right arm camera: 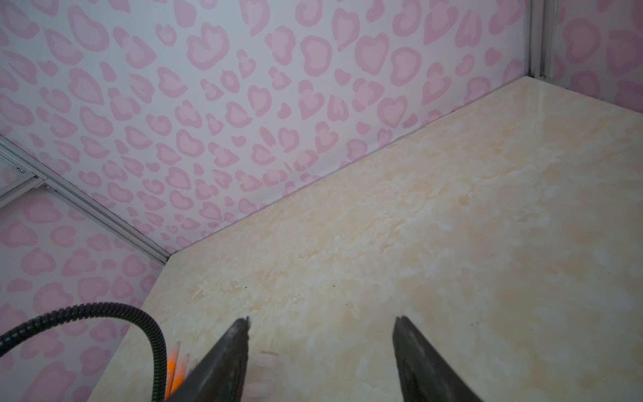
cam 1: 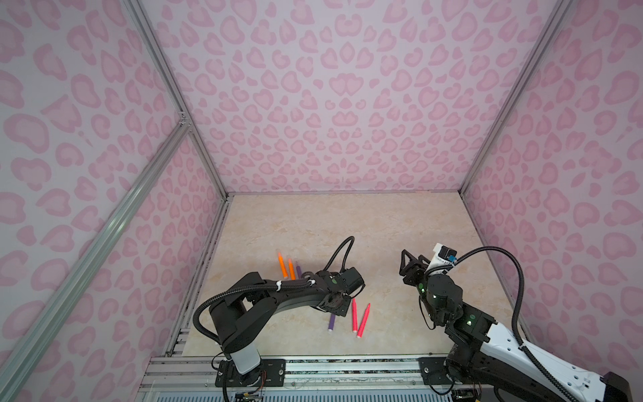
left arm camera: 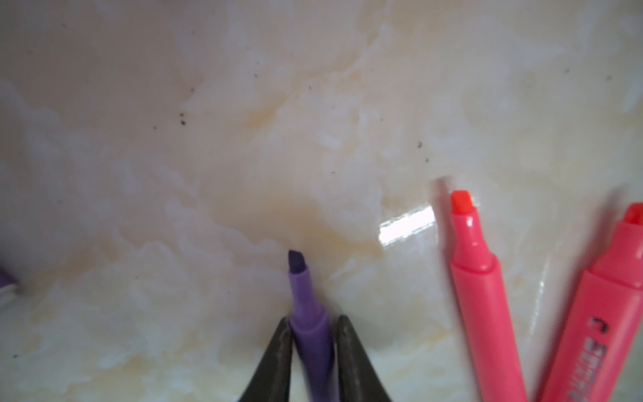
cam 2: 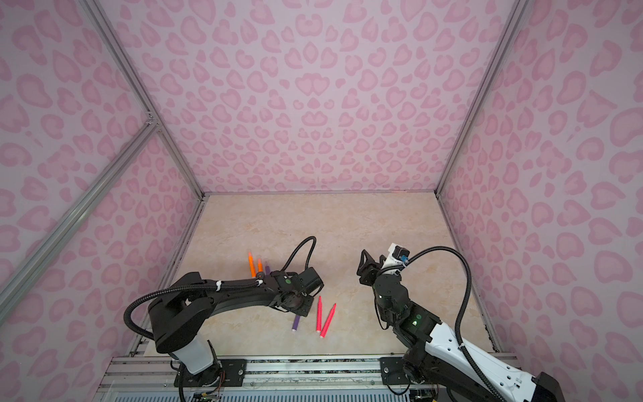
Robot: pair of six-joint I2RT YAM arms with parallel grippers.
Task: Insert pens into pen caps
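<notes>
An uncapped purple pen lies on the table, dark tip toward the top of the left wrist view. My left gripper has its fingers on either side of the barrel, just below the tip's collar. The gap is so narrow that I cannot tell whether they press on it. To its right lie two uncapped pink pens, one slimmer in view and one near the edge. My right gripper is open and empty, raised over the right side. The left arm hides part of the table; no cap can be made out for certain.
Orange pieces and a purple piece lie behind the left arm. A purple end with white shows at the left wrist view's edge. Free table stretches across the back and right.
</notes>
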